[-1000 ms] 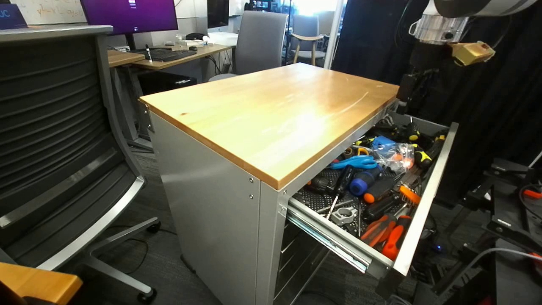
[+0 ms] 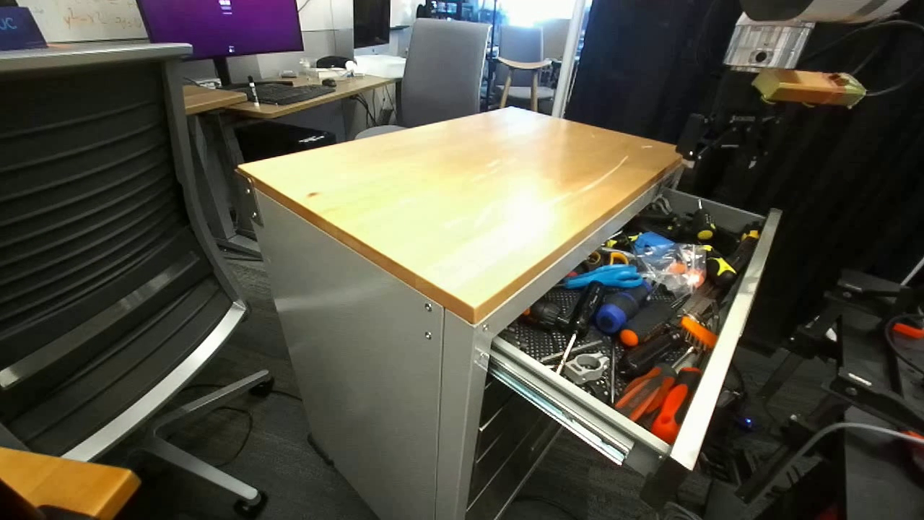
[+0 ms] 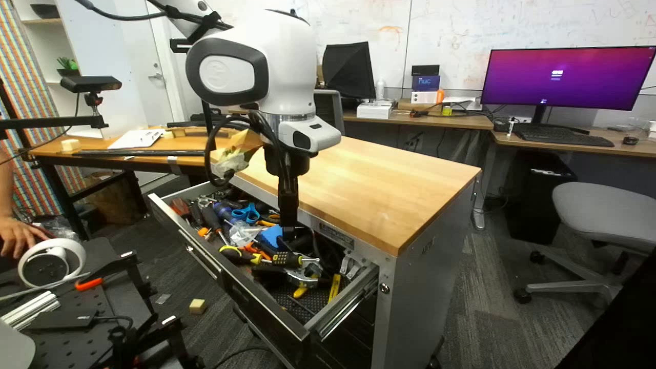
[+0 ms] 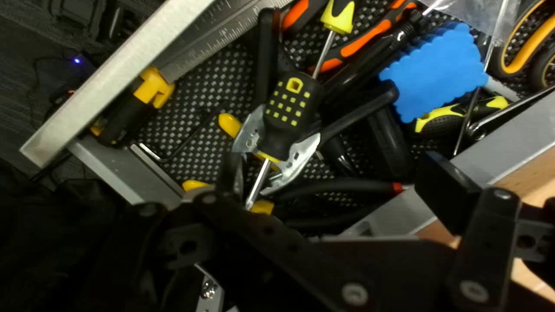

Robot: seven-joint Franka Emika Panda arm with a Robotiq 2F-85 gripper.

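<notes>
My gripper is open above the far end of the pulled-out drawer, its fingers wide apart with nothing held. In the wrist view, a black screwdriver with yellow squares on its handle lies across other tools in the drawer. Silver-jawed, black-handled pliers sit beside and partly under that handle. A blue scalloped piece rests farther to the right. Exterior view 2 shows the gripper pointing down over the drawer, near the cabinet's edge; whether its tips touch any tool cannot be told there.
The wooden cabinet top is bare. Blue-handled scissors, a clear plastic bag and red-handled tools crowd the drawer. Its metal front wall and the cabinet edge bound the space. A person's hand is at far left.
In exterior view 1, the wrist has shifted slightly right and turned, bringing the yellow block on it to a different angle. The drawer and its tools look unchanged.
</notes>
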